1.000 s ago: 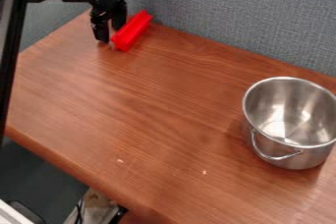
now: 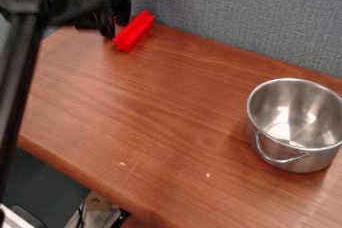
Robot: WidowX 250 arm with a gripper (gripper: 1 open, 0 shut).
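My black gripper (image 2: pixel 110 20) is at the top left, partly blurred, just left of a red elongated block (image 2: pixel 134 31) lying at the back of the wooden table (image 2: pixel 160 122). Whether its fingers are open or shut is hard to make out. A steel pot (image 2: pixel 294 127) with a wire handle stands at the right of the table.
A grey padded wall (image 2: pixel 254 17) runs along the back. The middle and front of the tabletop are clear. Cables and dark floor show beyond the table's front left edge.
My arm has shifted and now covers more of the top left, with the gripper higher. The red block and the pot look unmoved.
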